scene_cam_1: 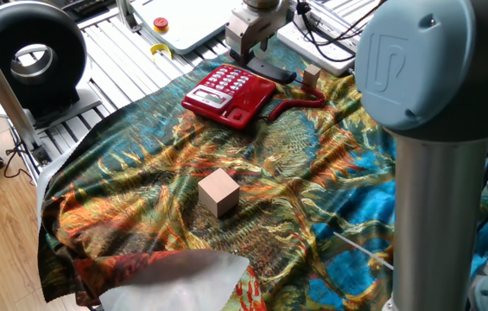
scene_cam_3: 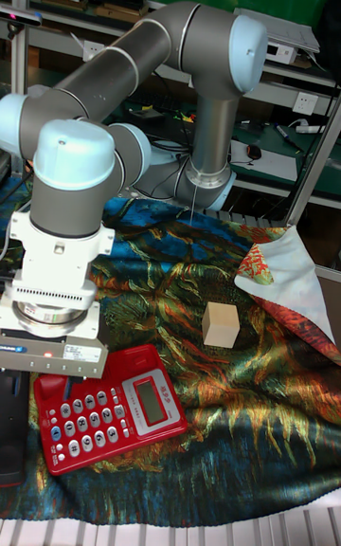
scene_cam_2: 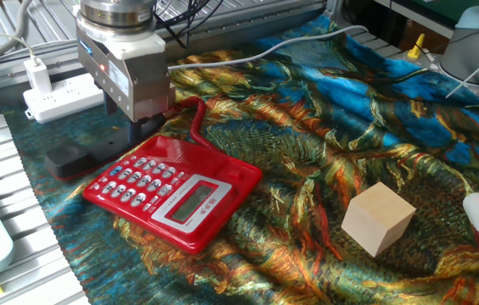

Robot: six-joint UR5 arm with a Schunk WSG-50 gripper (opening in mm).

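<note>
A red telephone [scene_cam_1: 229,97] with a grey-white keypad lies on the patterned cloth. Its black handset [scene_cam_2: 78,158] is off the base, lying along the far side of the phone, with a coiled red cord [scene_cam_2: 196,124] running from it. My gripper [scene_cam_2: 126,125] points down over the handset, its two fingers [scene_cam_2: 142,131] apart, one toward the phone and one on the far side. Whether the pads touch the handset cannot be seen. In exterior view 3 the gripper's metal body [scene_cam_3: 50,352] hides its fingers and much of the handset.
A wooden cube [scene_cam_1: 218,192] sits on the open cloth, well away from the phone. A smaller wooden block [scene_cam_1: 312,75] stands near the handset's end. Behind the gripper lies a white power strip [scene_cam_2: 63,98]. The cloth is rumpled, one corner [scene_cam_3: 288,278] folded over.
</note>
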